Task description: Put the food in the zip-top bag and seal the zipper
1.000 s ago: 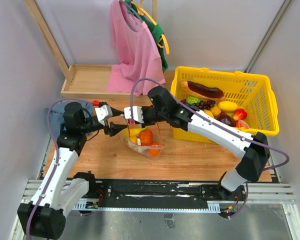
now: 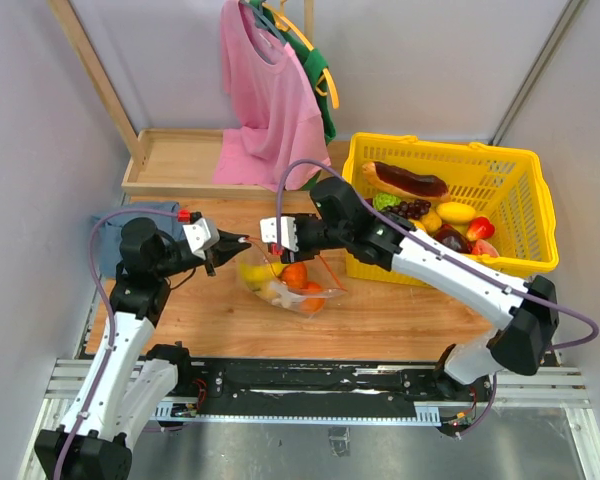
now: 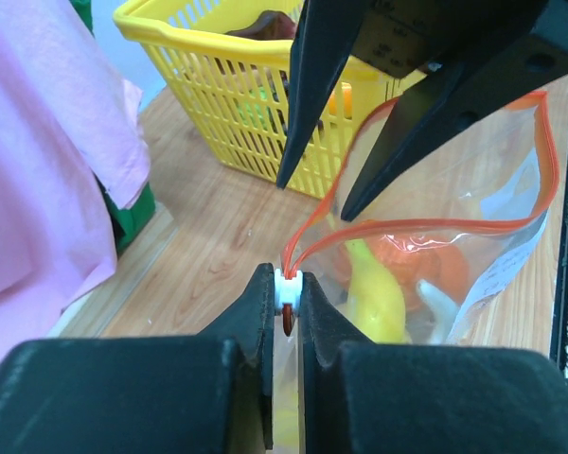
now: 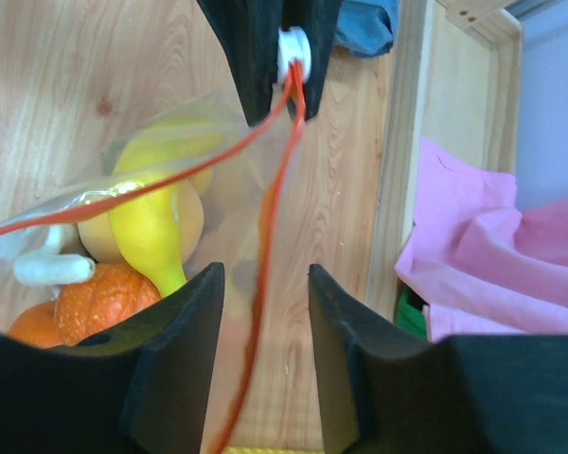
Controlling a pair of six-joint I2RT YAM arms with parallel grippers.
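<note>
The clear zip bag (image 2: 295, 290) with orange rims stands on the wooden table, holding a yellow fruit (image 4: 147, 227), an orange pumpkin-like item (image 4: 99, 303) and other food. My left gripper is shut on the white zipper slider at the bag's top corner. My right gripper is part open above the bag, its fingers either side of the orange zip edge, which runs away from the slider; whether it touches the edge I cannot tell.
A yellow basket (image 2: 520, 200) of food stands at the back right. Pink and green shirts (image 2: 270, 120) hang over a wooden tray (image 2: 175, 155) at the back. A blue cloth (image 2: 110, 245) lies at the left.
The right arm has shifted to the right along the bag's top, away from my left gripper. The left arm has moved slightly.
</note>
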